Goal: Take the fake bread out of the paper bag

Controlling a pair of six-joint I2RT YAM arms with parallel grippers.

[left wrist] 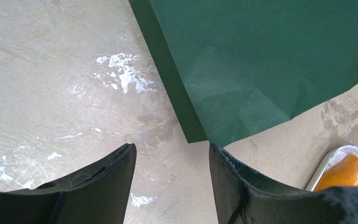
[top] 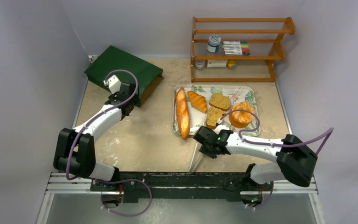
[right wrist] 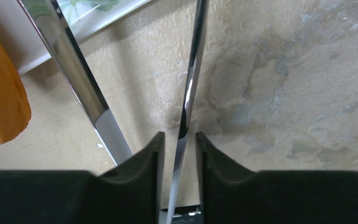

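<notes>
The green paper bag [top: 121, 65] lies on its side at the back left, its brown-lined opening turned to the right; its inside is hidden. My left gripper is open and empty just short of the bag's edge [left wrist: 242, 107]. Several fake breads are on the white leaf-print tray [top: 175, 122]: a baguette [top: 182, 114], a croissant [top: 197, 101], two bread slices [top: 219, 101] and a round bread [top: 241, 116]. My right gripper is part open, with one arm of the metal tongs [right wrist: 189, 93] seen between its fingers, not visibly clamped.
The other tongs arm [right wrist: 81, 84] runs left of the right gripper, towards the tray. A wooden shelf [top: 240, 58] with jars and markers stands at the back. Bare table [top: 144, 140] lies between bag and tray.
</notes>
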